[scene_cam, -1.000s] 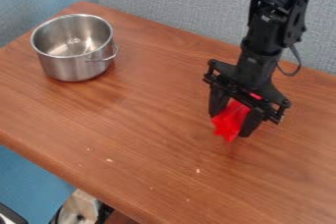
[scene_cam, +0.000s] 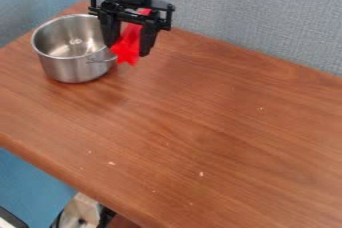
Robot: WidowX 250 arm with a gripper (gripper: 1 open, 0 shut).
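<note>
A steel pot (scene_cam: 70, 60) with a wire handle stands at the back left of the wooden table. My black gripper (scene_cam: 128, 30) is shut on a red object (scene_cam: 128, 49) just right of the pot's rim, overlapping part of it in the view. Whether the red object touches the pot cannot be told.
The middle and right of the table are clear. A grey wall runs behind it, and the table's left front edge drops to a blue surface (scene_cam: 27, 187).
My gripper has moved left and back across the table with the red object, from the right side to beside the pot. The pot has stayed in place.
</note>
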